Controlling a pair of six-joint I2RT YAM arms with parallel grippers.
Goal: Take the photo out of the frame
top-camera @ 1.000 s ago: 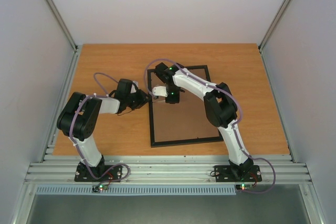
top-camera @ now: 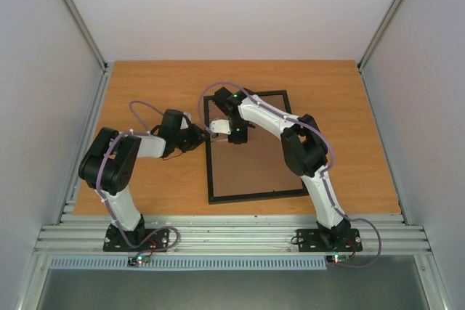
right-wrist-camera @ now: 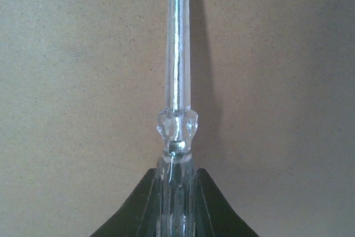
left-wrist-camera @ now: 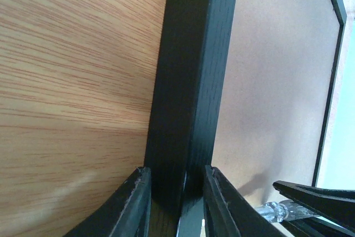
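Observation:
The black photo frame (top-camera: pixel 254 196) lies on the wooden table with its brown backing board (top-camera: pixel 251 168) facing up. My left gripper (top-camera: pixel 202 136) is at the frame's left bar; in the left wrist view its fingers straddle the dark bar (left-wrist-camera: pixel 186 81), part open. My right gripper (top-camera: pixel 236 136) is over the backing near that bar, shut on a clear-handled screwdriver (right-wrist-camera: pixel 177 198), whose metal shaft runs out of sight at the top of the right wrist view, with a shadow beside it on the board.
Bare table (top-camera: pixel 349 143) lies to the right of the frame and to the left around my left arm. Pale walls (top-camera: pixel 232 12) bound the workspace at the back and sides.

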